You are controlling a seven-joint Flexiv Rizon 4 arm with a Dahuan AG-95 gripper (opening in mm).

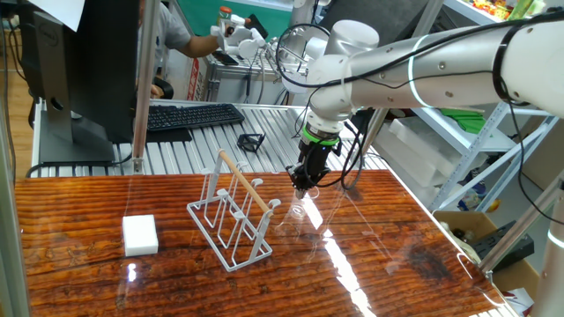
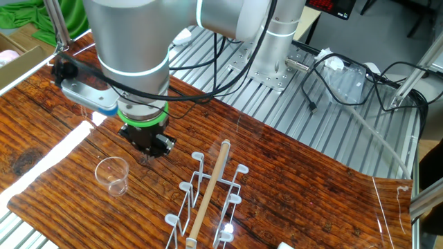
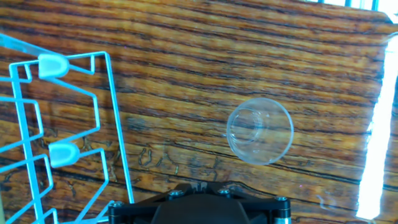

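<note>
A clear cup (image 3: 260, 130) stands on the wooden table, its round rim facing the wrist camera. In exterior view 2 the cup (image 2: 112, 176) is beside my gripper (image 2: 149, 152), with a gap between them in the picture. My black gripper (image 1: 302, 188) points down over the table, to the right of the white wire rack (image 1: 231, 255) in exterior view 1. Only the top of the gripper shows along the wrist view's bottom edge. No object is visible at its fingers, and their spacing is unclear.
The rack has a wooden top bar (image 2: 208, 197) and several upright prongs. A white block (image 1: 139, 235) lies left of it. Bare tabletop (image 1: 379, 238) extends to the right, with bright glare. A keyboard (image 1: 196, 116) and monitor (image 1: 84, 79) are behind the table.
</note>
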